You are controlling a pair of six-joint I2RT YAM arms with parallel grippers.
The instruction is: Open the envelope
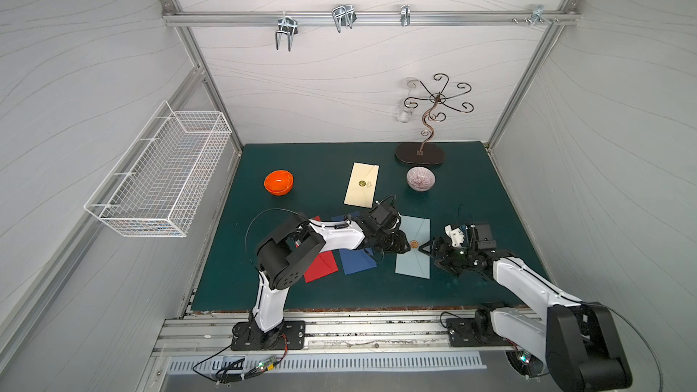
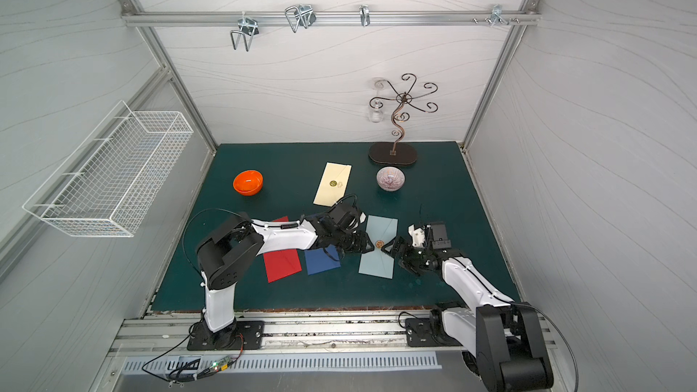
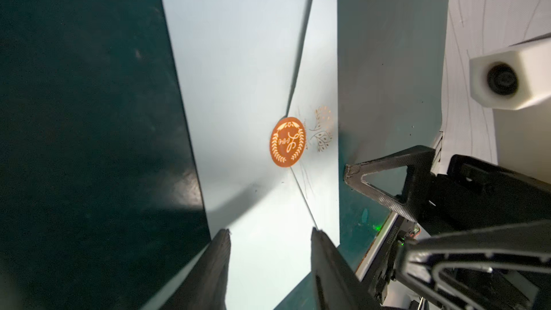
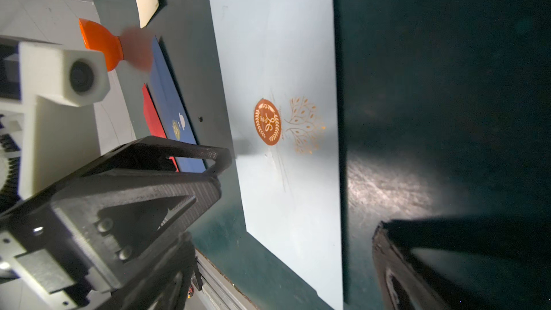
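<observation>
The light blue envelope (image 1: 414, 268) lies flat on the green table, between my two grippers. Its round brown seal (image 3: 287, 142) sits on the flap line, and a gold tree print (image 4: 306, 125) is beside it. My left gripper is over the envelope's left side. Its fingertips stand some way apart, with the envelope's face showing through the gap; whether they touch or grip paper cannot be seen. From the right, my right gripper reaches to the envelope's right edge. Its fingers are wide apart with nothing held between them.
Red (image 1: 319, 267) and blue (image 1: 357, 261) envelopes lie under the left arm. Behind are a cream envelope (image 1: 361, 196), an orange bowl (image 1: 278, 182), a pink bowl (image 1: 420, 178) and a metal stand (image 1: 419, 153).
</observation>
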